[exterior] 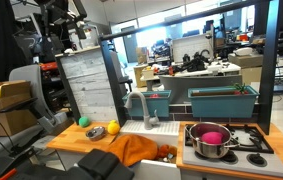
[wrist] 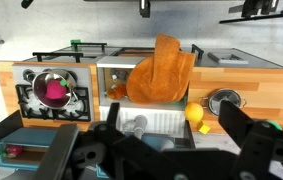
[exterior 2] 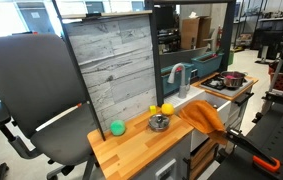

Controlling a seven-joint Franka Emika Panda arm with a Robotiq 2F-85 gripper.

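Beneath my gripper in the wrist view lies the toy kitchen counter; the fingers stand open with no object between them. An orange cloth (wrist: 159, 78) is draped over the sink area and the counter's front edge. On the stove (exterior: 253, 157) sits a steel pot (exterior: 210, 148) with a pink item (exterior: 212, 138) inside. At the counter's other end is a small metal pot (wrist: 224, 102), near a yellow round item (wrist: 193, 113) and a yellow block (wrist: 203, 127). A green round item (exterior 2: 117, 127) rests close by on the wood.
A grey faucet (exterior: 140, 105) rises behind the sink. Teal bins (exterior: 221, 107) hang along the back rail, and a whitewashed wood panel (exterior 2: 123, 67) stands behind the counter. Bare wood (exterior 2: 131, 154) shows in front of the green item. An office chair (exterior 2: 43, 90) is beside the counter.
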